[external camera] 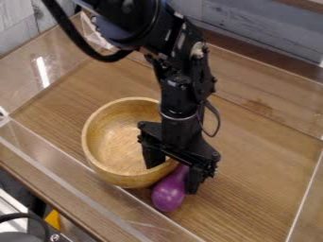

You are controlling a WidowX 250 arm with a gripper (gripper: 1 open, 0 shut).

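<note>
My black gripper (178, 163) is lowered at the right rim of a yellow-tan bowl (104, 136), over a purple eggplant-like object (169, 195) lying just outside the bowl on the wooden surface. The fingers reach down around the upper end of the purple object; whether they grip it I cannot tell.
The wooden surface (252, 189) is clear to the right and at the back left. A clear low edge runs along the left and front. A white wall stands behind. A cable and a small yellow item lie beyond the lower-left edge.
</note>
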